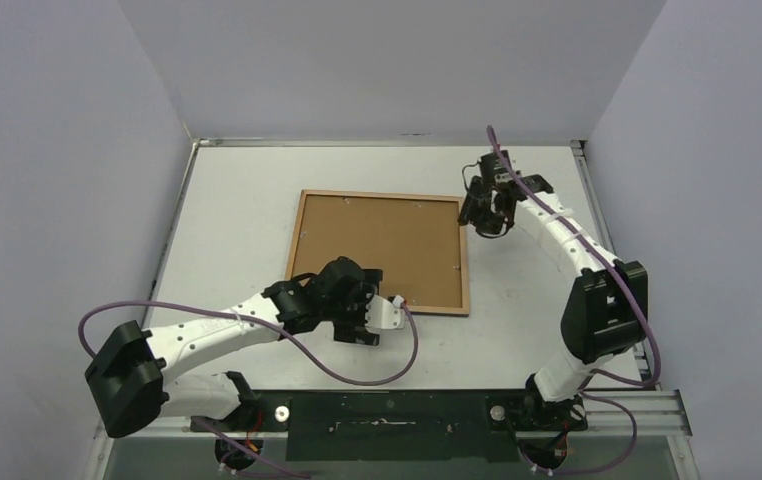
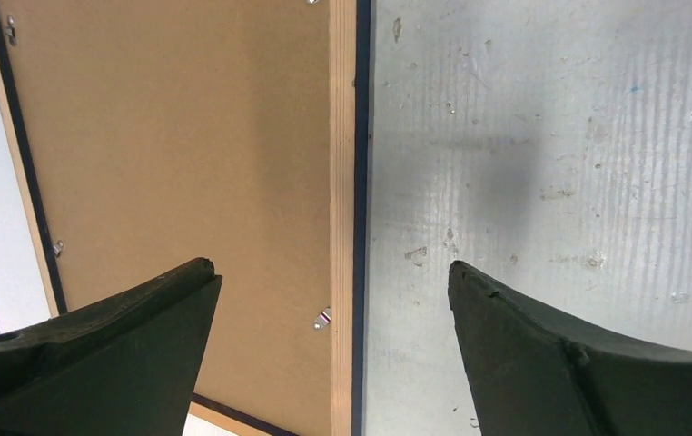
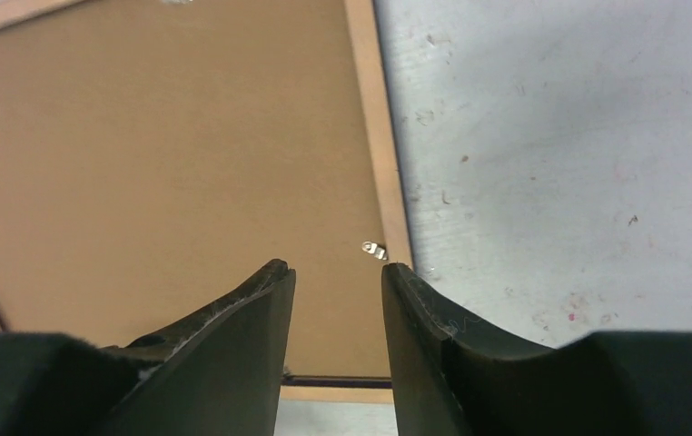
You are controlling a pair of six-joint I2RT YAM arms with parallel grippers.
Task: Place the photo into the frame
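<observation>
The wooden picture frame (image 1: 466, 270) lies flat on the white table, its brown backing board (image 1: 377, 235) facing up. No separate photo shows in any view. Over the frame's front edge, my left gripper (image 1: 369, 307) stands open; in the left wrist view its fingers (image 2: 174, 309) are on either side of the wooden strip (image 2: 342, 182), with nothing clasped. At the frame's right side, toward the back, my right gripper (image 1: 471, 208) is open too. In the right wrist view its empty fingers (image 3: 265, 309) appear over the board and the wooden strip (image 3: 380, 154).
Small metal tabs sit along the board's edge, among them several (image 3: 374, 250) in the right wrist view and several in the left. Bare table (image 1: 227, 220) surrounds the frame. Purple cables (image 1: 597, 250) loop beside both arms.
</observation>
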